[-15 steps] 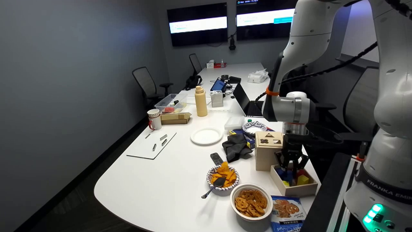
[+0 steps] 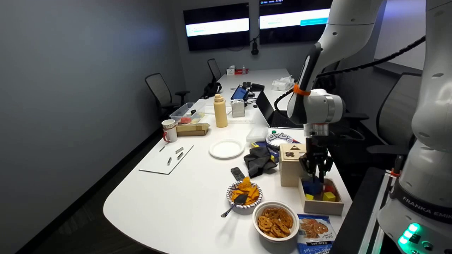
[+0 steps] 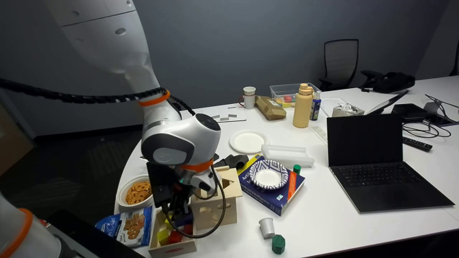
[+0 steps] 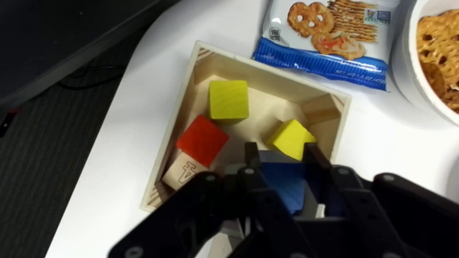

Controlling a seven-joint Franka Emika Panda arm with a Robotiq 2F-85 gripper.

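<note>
A small open wooden box (image 2: 324, 207) holds coloured blocks by the table's right edge. Between my gripper's (image 4: 282, 152) fingers, over the box's near part in the wrist view, is a blue block (image 4: 284, 182); the fingers are shut on it. Dark finger bodies hide part of the block. Also in the box are a yellow cube (image 4: 228, 99), a second yellow block (image 4: 293, 139), a red block (image 4: 202, 139) and a plain wooden block (image 4: 183, 172) marked with a 4. The wooden shape-sorter house (image 2: 291, 173), with cut-out holes in its top, stands right beside the box.
A blue pretzel bag (image 2: 315, 235), a bowl of pretzels (image 2: 275, 241) and a bowl of chips (image 2: 244, 192) with a spoon lie near the box. Behind the house are a dark cloth (image 2: 258, 161) and a book (image 3: 275, 200) carrying a patterned bowl. The table's left front is clear.
My gripper has risen a little and shifted slightly left in exterior view 1. The box has turned and moved slightly. The house looks unmoved.
</note>
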